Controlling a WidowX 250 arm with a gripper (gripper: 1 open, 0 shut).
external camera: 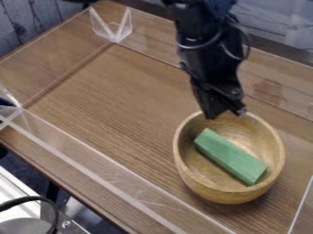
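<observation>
The dark robot gripper (208, 101) reaches down from the top centre and hangs just above the back rim of a wooden bowl (189, 174). Its fingertips are small and dark, and nothing shows between them; whether they are shut is hard to see. A green block (230, 155) lies inside the bowl, slanting from upper left to lower right.
The wooden table (91, 110) is clear to the left of the bowl. Clear plastic pieces are at its far left corners and edge. A cable and white hardware lie off the table at the lower left.
</observation>
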